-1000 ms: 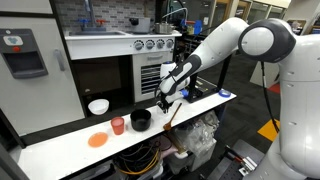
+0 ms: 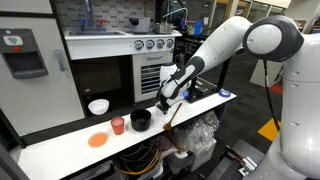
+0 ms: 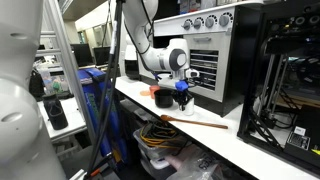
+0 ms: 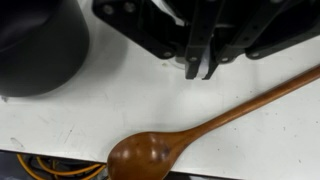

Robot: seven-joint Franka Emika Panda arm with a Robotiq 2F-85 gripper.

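Note:
My gripper is low over the white counter, its fingers close together. Between the fingertips a bit of something pale shows in the wrist view; exterior view 2 also has a small whitish object point(image 3: 189, 111) just under the gripper point(image 3: 183, 105). What it is cannot be made out. A brown wooden spoon point(image 4: 142, 157) lies on the counter near its front edge, apart from the fingers, handle running off to the right. To the left stands a black pot point(image 4: 38, 48), open at the top in exterior view 1.
Left of the black pot point(image 2: 140, 121) are a red cup point(image 2: 118, 126), an orange plate point(image 2: 97, 140) and a white bowl point(image 2: 98, 106). An oven and cabinets bound the counter at the back. Cables and bins lie below the front edge.
The arm's forearm and elbow have shifted slightly, while the gripper stays at nearly the same spot over the counter. The spoon, pot and cup look unmoved.

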